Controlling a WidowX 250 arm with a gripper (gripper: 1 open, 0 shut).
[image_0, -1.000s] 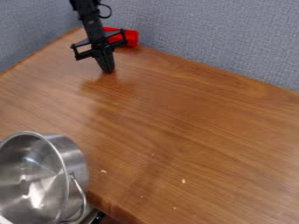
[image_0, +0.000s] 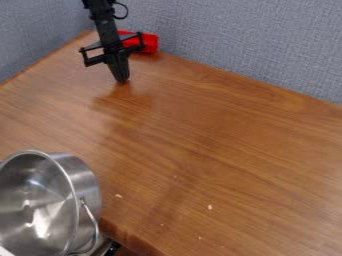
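My gripper (image_0: 120, 74) is lowered at the back left of the wooden table, its black fingers pointing down near the tabletop and shut, with nothing visible between them. Just behind it, against the grey back wall, lies a red object (image_0: 147, 42), partly hidden by the gripper and arm.
A steel pot (image_0: 40, 205) with a handle stands at the front left corner. The middle and right of the wooden table (image_0: 227, 150) are clear. Grey padded walls bound the back and left sides.
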